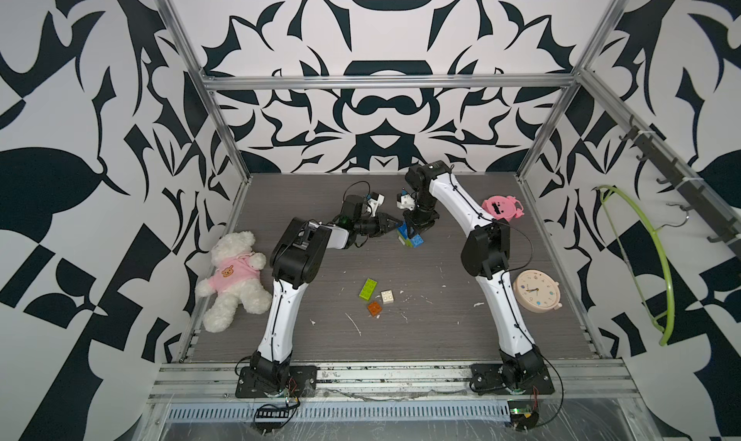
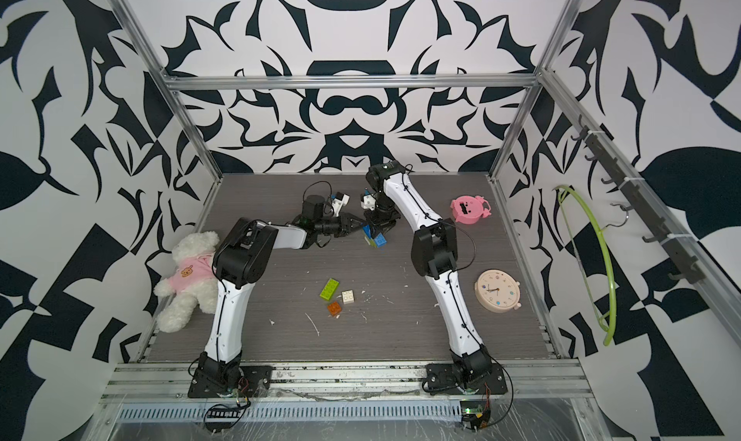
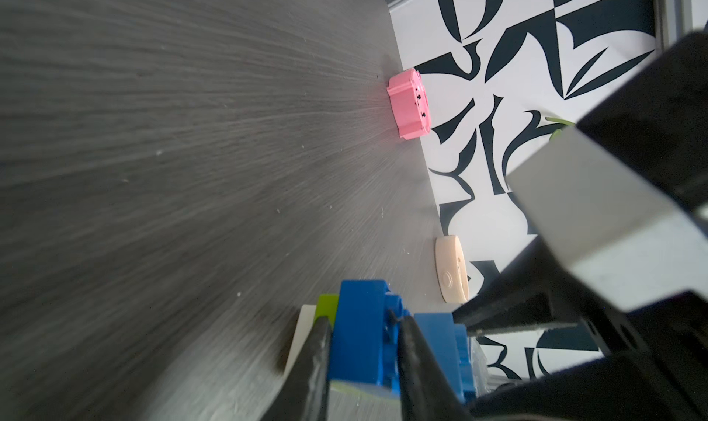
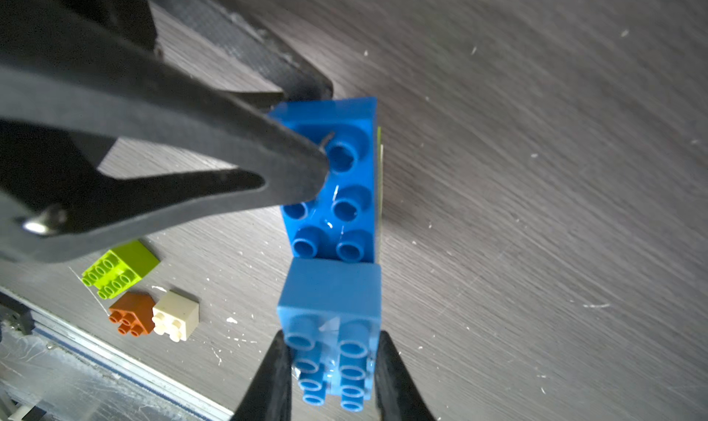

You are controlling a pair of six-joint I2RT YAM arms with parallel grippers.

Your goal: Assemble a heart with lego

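Near one end of the dark blue brick point(image 4: 346, 229), my left gripper is shut, one finger on each side. A green brick point(image 3: 325, 307) and a whitish one point(image 3: 301, 336) show behind it, mostly hidden. My right gripper is shut on a lighter blue brick point(image 4: 329, 284), its studs facing the right wrist camera. The two blue bricks sit end to end in that view; whether they are joined I cannot tell. Loose on the table are a lime green brick point(image 4: 121, 268), an orange-brown brick point(image 4: 132, 312) and a cream brick point(image 4: 177, 315).
A teddy bear point(image 1: 235, 280) lies at the left edge of the table. On the right are a pink toy point(image 1: 502, 207) and a round peach clock point(image 1: 537, 290). The three loose bricks lie in front of the grippers, between the two arms.
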